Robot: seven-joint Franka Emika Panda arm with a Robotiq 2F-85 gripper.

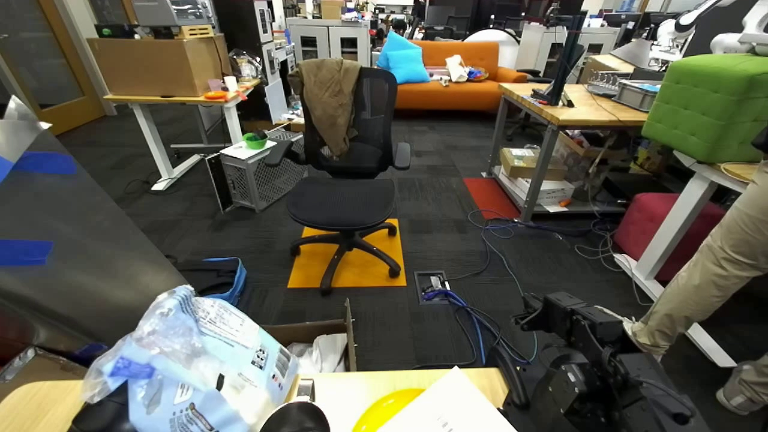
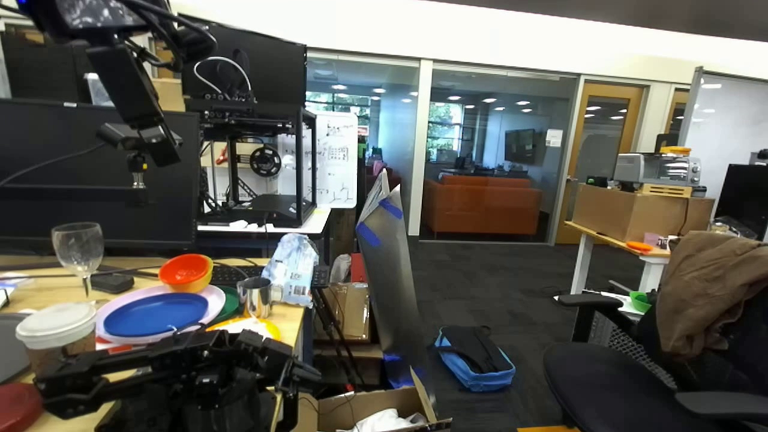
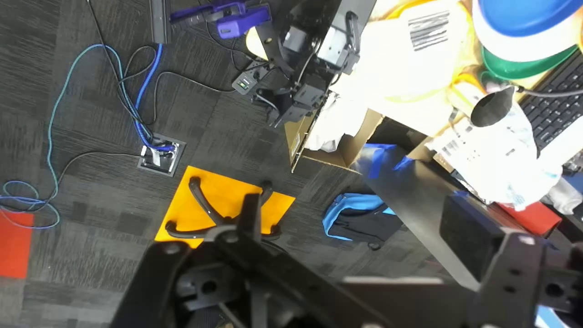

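In the wrist view my gripper is open, its dark fingers [image 3: 251,214] wide apart along the bottom, with floor, a grey panel, a blue-trimmed bag and the chair's black base on its yellow mat showing beyond the gap. It hangs high, clear of the table. A metal cup [image 2: 255,296] stands near the table edge. Left of it are a blue plate [image 2: 157,314] on a pale pink one, a green plate [image 2: 228,303] and an orange bowl [image 2: 186,273]. A wine glass [image 2: 78,251] and a white-lidded tub [image 2: 56,325] are farther left. Black arm parts [image 2: 122,79] hang at upper left.
A plastic bag [image 1: 209,363] lies beside the cup. A black jointed mount [image 1: 587,349] rises by the table's edge. An open cardboard box [image 3: 350,147], a blue-trimmed bag [image 3: 360,218] and a chair [image 1: 342,201] occupy the floor. A person's leg [image 1: 713,252] is at right.
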